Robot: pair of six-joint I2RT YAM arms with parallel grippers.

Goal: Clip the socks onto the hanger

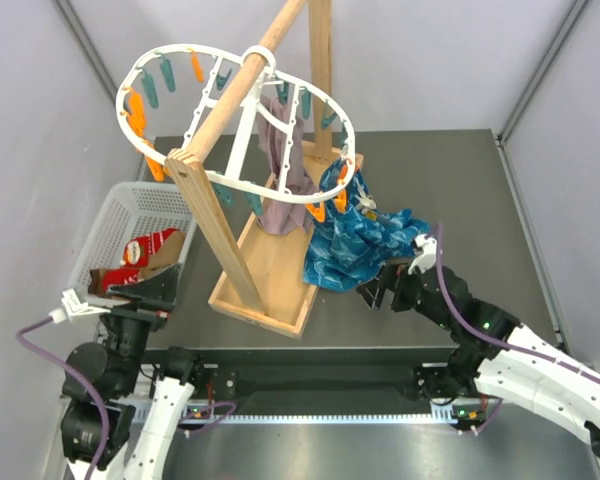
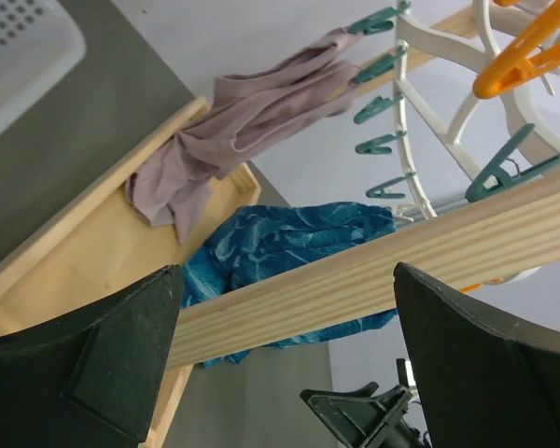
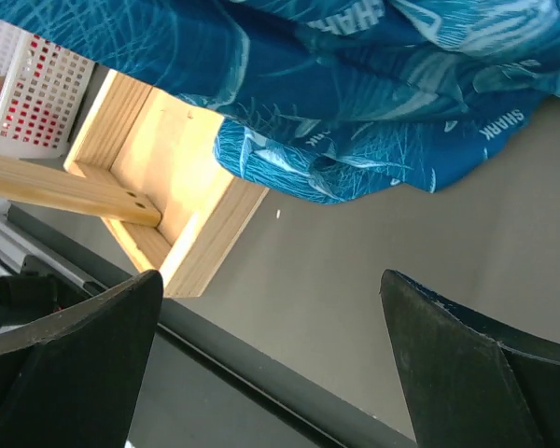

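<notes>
A white oval hanger (image 1: pixel 242 150) with teal and orange clips hangs on the wooden stand (image 1: pixel 215 230). A mauve cloth (image 1: pixel 285 190) and a crumpled blue cloth (image 1: pixel 345 250) with white print hang at it, over the stand's tray. My left gripper (image 1: pixel 140 300) is at the white basket, left of the stand, open and empty; the left wrist view shows a wooden bar beyond its fingers. My right gripper (image 1: pixel 380 285) stands open below the blue cloth, with bare table between its fingers in the right wrist view.
The white basket (image 1: pixel 115 225) holds red-and-white and brown items. The stand's wooden tray (image 1: pixel 260 318) takes up the middle of the table. Bare table (image 1: pixel 450 180) lies to the right and at the back. Walls enclose both sides and the back.
</notes>
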